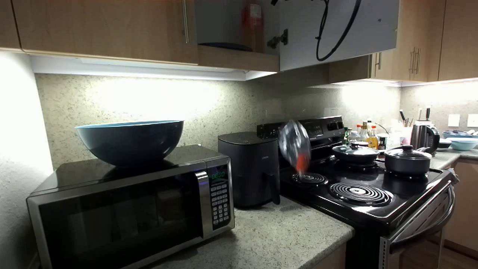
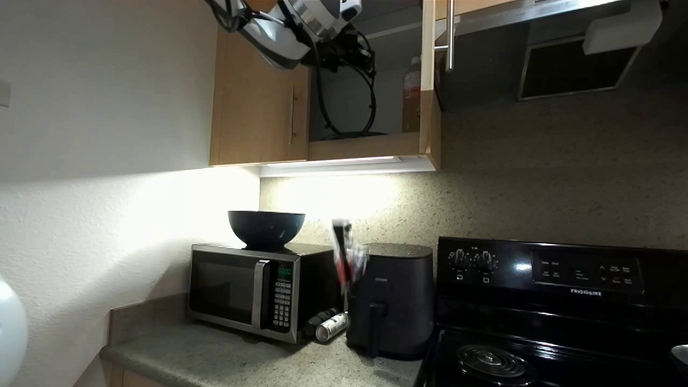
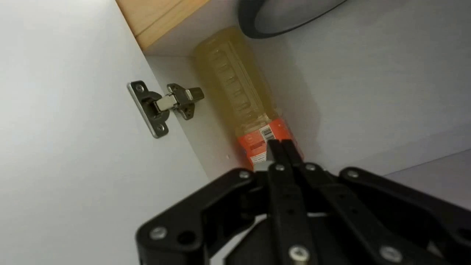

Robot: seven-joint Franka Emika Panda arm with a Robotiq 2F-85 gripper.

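A blurred shiny package (image 1: pixel 294 142), silvery with a red patch, is in mid-air in front of the stove in exterior view 1. The second exterior view has the package (image 2: pixel 348 258) in front of the air fryer, well below the cabinet, with nothing gripping it. In the wrist view my gripper is shut, its fingertips together with nothing showing between them. Beyond them in the open cabinet is a yellowish bottle (image 3: pixel 238 84) with an orange-red label. A dark round-rimmed dish (image 3: pixel 251 20) is also inside.
The open cabinet door (image 1: pixel 340 33) and its hinge (image 3: pixel 161 106) are close to the arm. Below stand a microwave (image 1: pixel 134 219) carrying a large blue bowl (image 1: pixel 134 141), and an air fryer (image 1: pixel 248 170). Pans occupy the stove's far side; the front counter (image 1: pixel 286 233) is clear.
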